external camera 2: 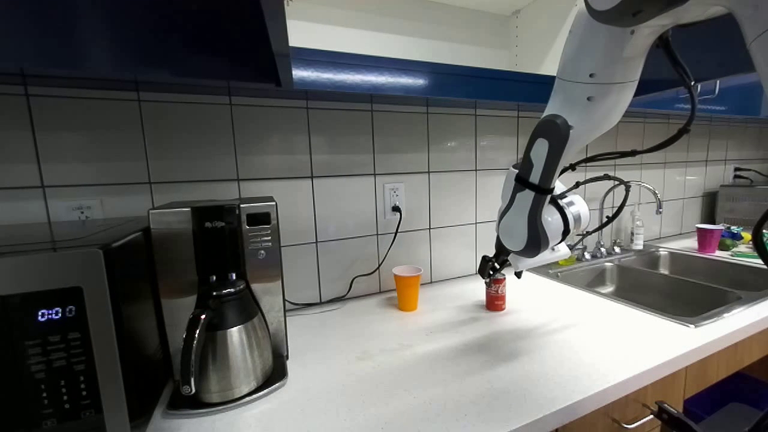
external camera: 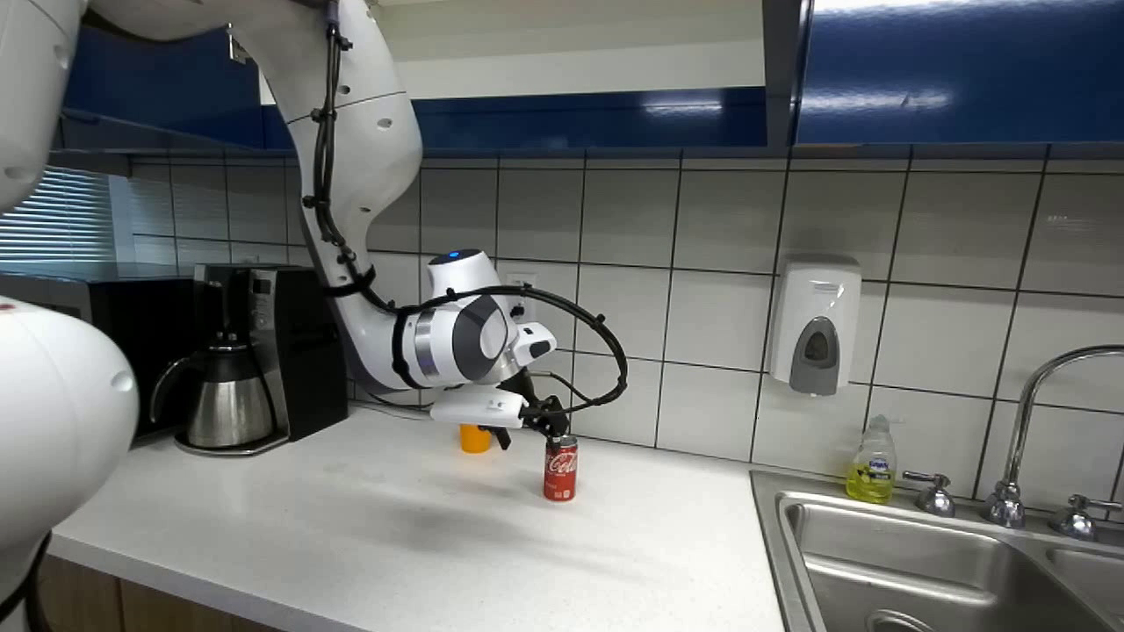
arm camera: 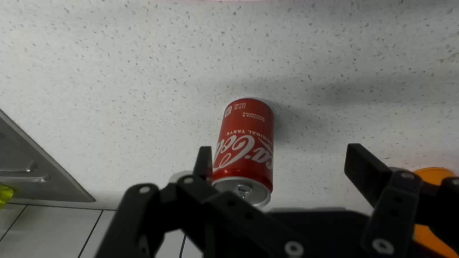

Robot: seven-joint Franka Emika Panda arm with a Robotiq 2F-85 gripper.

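Observation:
A red Coca-Cola can [external camera: 560, 470] stands upright on the white counter. My gripper [external camera: 529, 434] is at the height of the can's top or slightly above it, fingers wide apart and nothing held. In the wrist view the can [arm camera: 245, 142] appears between the fingers, much closer to the left finger [arm camera: 203, 162] than to the right one; whether that finger touches it cannot be told. An orange cup [external camera 2: 407, 289] stands upright to the can's left in exterior view 2, and part of it shows behind the right finger in the wrist view.
The steel sink [external camera: 785, 548] lies to the right, with a yellow soap bottle [external camera: 871, 463] on its back edge. A coffee maker [external camera 2: 234, 309] and a microwave [external camera 2: 65, 324] occupy the left. In front of the can, the counter [external camera 2: 432, 367] is bare.

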